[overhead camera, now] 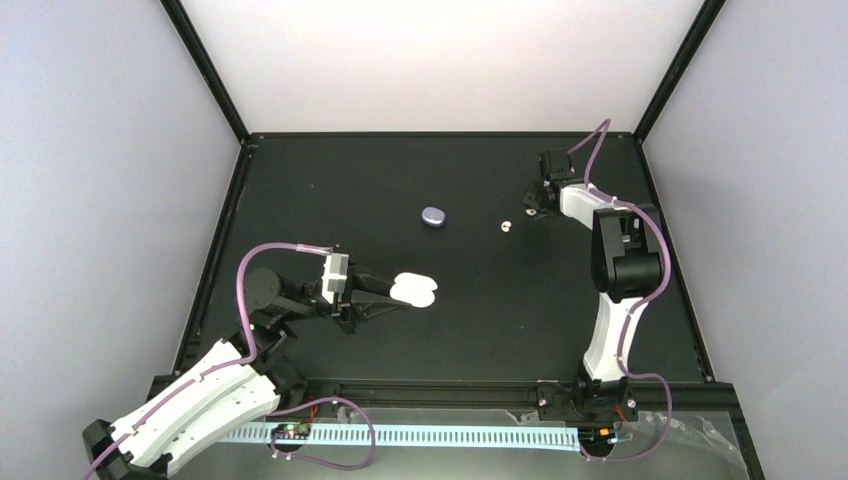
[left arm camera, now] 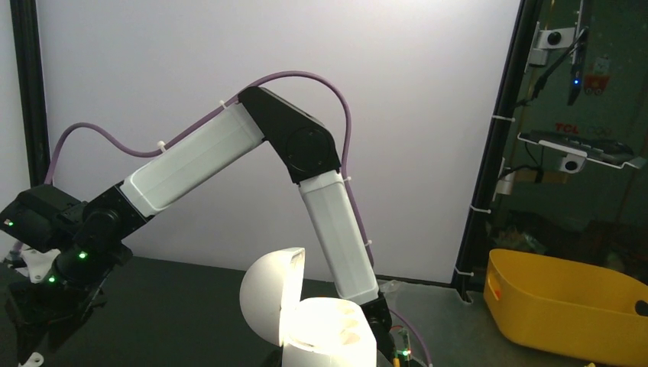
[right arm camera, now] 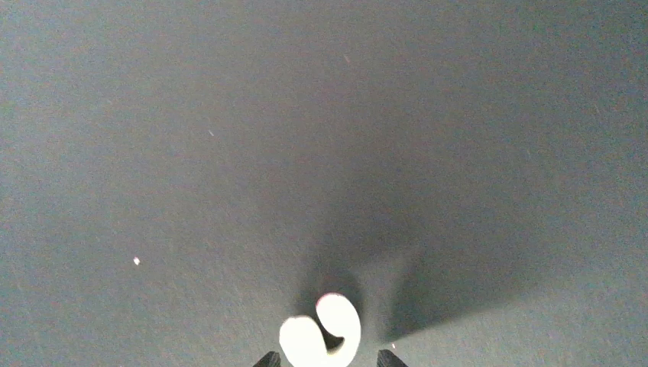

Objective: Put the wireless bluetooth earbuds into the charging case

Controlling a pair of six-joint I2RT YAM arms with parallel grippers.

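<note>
My left gripper point(overhead camera: 400, 298) is shut on the white charging case point(overhead camera: 413, 290), whose lid stands open, showing the lit interior of the case point(left arm camera: 328, 329) in the left wrist view. My right gripper point(overhead camera: 532, 205) is low at the back right, fingertips apart either side of a white earbud point(right arm camera: 338, 329) at the bottom of the right wrist view; in the top view that earbud point(overhead camera: 531, 212) shows just beside the gripper. Another white earbud point(overhead camera: 506, 226) lies on the mat, left of and nearer than the right gripper.
A lavender oval object point(overhead camera: 433, 216) lies at the middle of the black mat point(overhead camera: 480, 330). The back left of the mat is clear. A yellow bin point(left arm camera: 565, 298) stands outside the work area in the left wrist view.
</note>
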